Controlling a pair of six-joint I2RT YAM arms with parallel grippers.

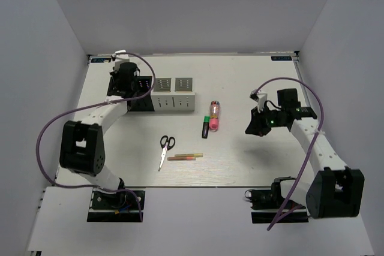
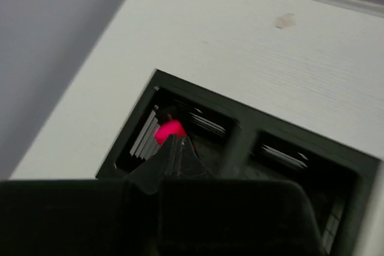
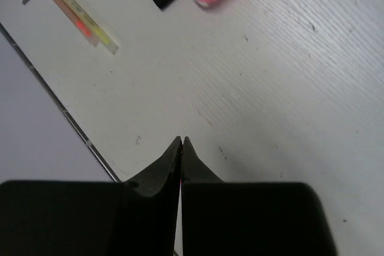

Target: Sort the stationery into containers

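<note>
Above the black two-compartment container (image 2: 240, 115), my left gripper is shut with nothing showing between its fingers. A pink-ended item (image 2: 171, 130) lies inside that container's left compartment, partly hidden behind the fingertips. My right gripper is shut and empty over bare table. Scissors (image 1: 164, 148) lie front left of centre. Beside them, a yellow stick (image 1: 191, 154) and an orange stick (image 1: 180, 159) lie side by side. Near the middle, a black marker with a green band (image 1: 205, 129) rests next to a pink-capped bottle (image 1: 214, 117).
A white two-compartment container (image 1: 174, 101) adjoins the black one on its right; its compartments look empty from above. Free table lies around my right gripper and at the back right. Purple cables loop over both arms.
</note>
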